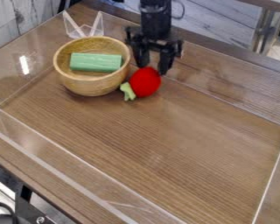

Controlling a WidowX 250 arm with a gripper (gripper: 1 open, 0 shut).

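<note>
The gripper (153, 56) reaches down from the top centre, dark, its fingertips just above and behind a red object with a pale green tip (145, 81), like a toy strawberry or radish, on the wooden table. Whether the fingers are open or shut is hard to tell. A wooden bowl (108, 83) at the left holds a green block (95, 62).
The wooden table (166, 157) is clear across the front and right. A pale edge (257, 12) runs along the back right, and a light-coloured border shows at the top left corner.
</note>
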